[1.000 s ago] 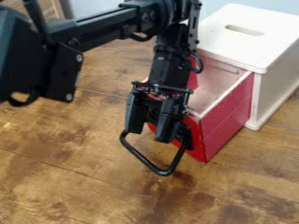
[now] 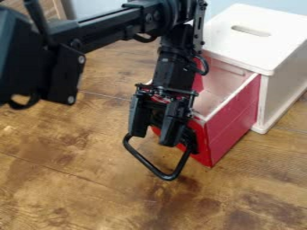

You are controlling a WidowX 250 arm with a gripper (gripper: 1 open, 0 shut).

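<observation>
My gripper point(image 2: 161, 126) hangs pointing down in the middle of the camera view, in front of a red open-topped box or drawer point(image 2: 234, 127) with a pale interior. A black looped handle extends from the box's front. The gripper covers the box's left part, and I cannot tell whether its fingers are open or shut, or whether they touch the box.
Behind the red box stands a white step-stool-like unit point(image 2: 267, 49) with a slot in its top, against a pale wall. The wooden floor point(image 2: 84, 175) is clear to the left and in front.
</observation>
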